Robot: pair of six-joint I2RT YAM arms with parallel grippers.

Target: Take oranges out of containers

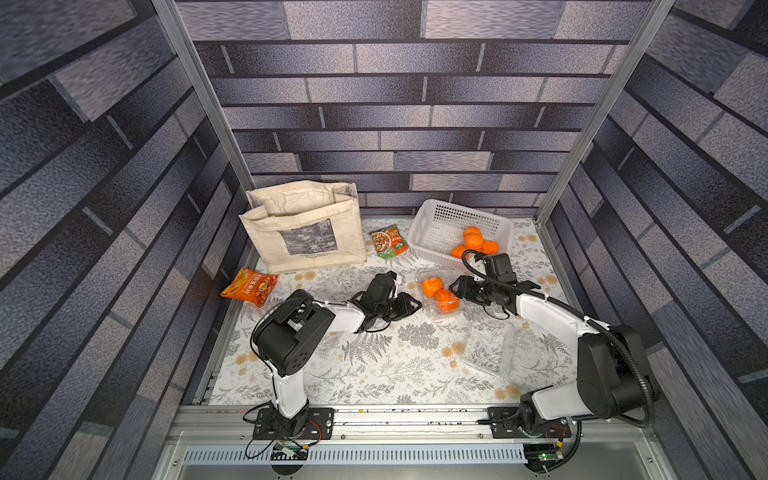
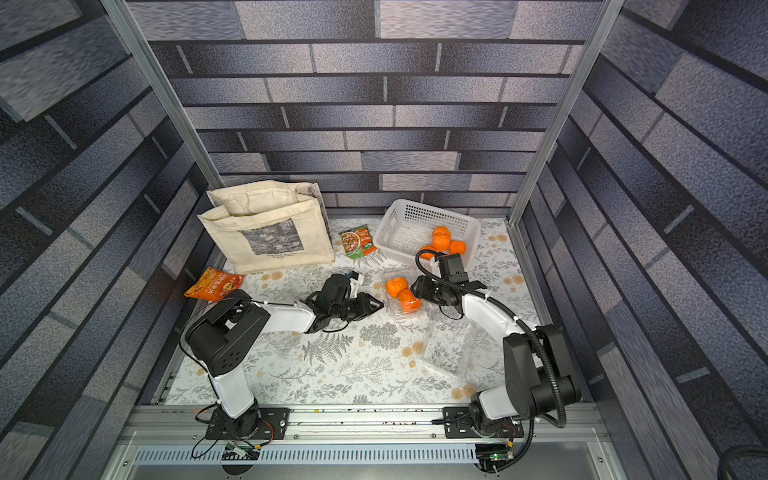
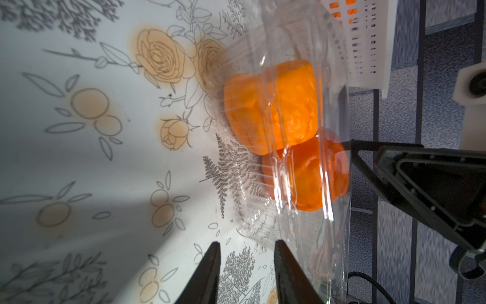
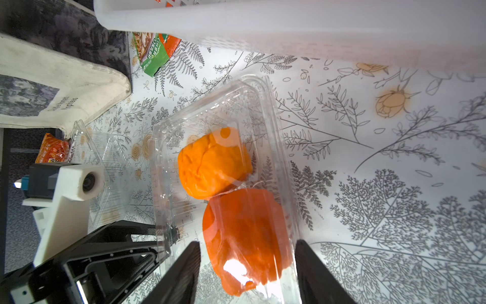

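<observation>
A clear plastic container (image 4: 278, 147) stands on the table between my arms with two oranges in it. The brighter orange (image 4: 215, 164) lies on the far side; the redder orange (image 4: 245, 233) is nearer my right gripper. That gripper is part open, its fingers at either side of the redder orange in the right wrist view, not closed on it. My left gripper is at the container's left side; in the right wrist view its black fingertips (image 4: 163, 245) meet the container's left wall, shut on it. The exact grip is partly hidden.
A white basket (image 1: 432, 228) behind the container holds several oranges (image 1: 473, 240). An empty clear container (image 1: 489, 352) lies at front right. A cloth bag (image 1: 320, 240), a green-and-orange packet (image 1: 389, 241) and an orange snack bag (image 1: 249, 286) stand left. The front-middle table is free.
</observation>
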